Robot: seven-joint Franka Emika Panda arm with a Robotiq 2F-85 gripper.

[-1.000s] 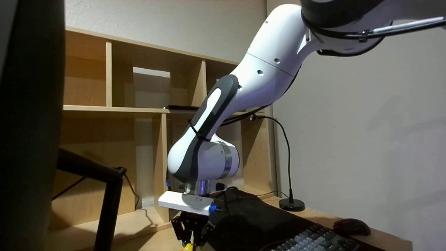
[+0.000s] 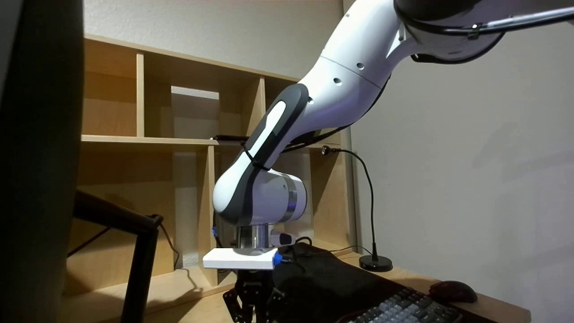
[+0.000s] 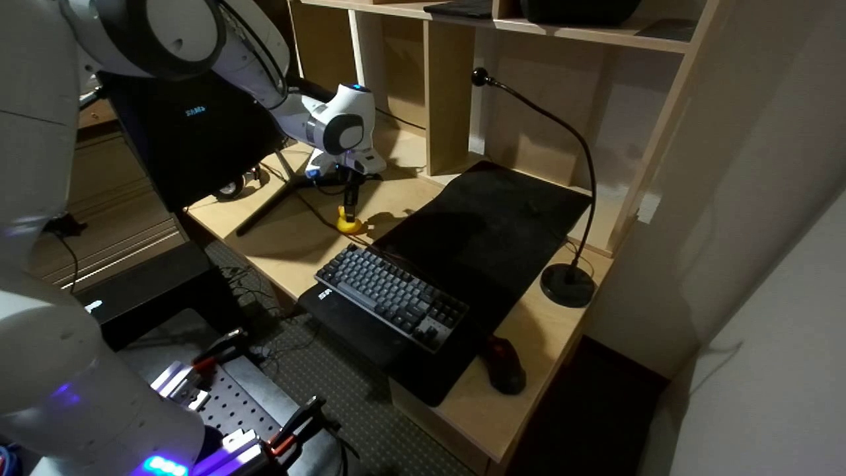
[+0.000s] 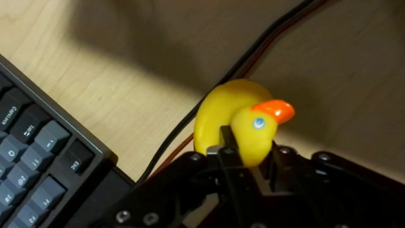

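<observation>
A yellow rubber duck (image 4: pixel 218 110) with an orange beak and a blue eye is pinched at its head between the dark fingers of my gripper. One fingertip (image 4: pixel 227 137) shows against the near side of the head; the other is partly hidden by it. In exterior view 2 the duck (image 3: pixel 349 225) is low over the wooden desk, under the downward-pointing gripper (image 3: pixel 349 213). Whether it touches the desktop cannot be told. Exterior view 1 has the gripper (image 2: pixel 254 317) at its bottom edge, with the duck out of sight.
A black cable (image 4: pixel 178 129) runs across the desk right beside the duck. The keyboard (image 3: pixel 392 295) lies close by on a black mat (image 3: pixel 492 214). Farther off are a mouse (image 3: pixel 503 365) and a gooseneck lamp (image 3: pixel 568 284). Shelves (image 3: pixel 448 99) stand behind, and a monitor (image 3: pixel 186 131) to the left.
The tilted hand has straightened to point down.
</observation>
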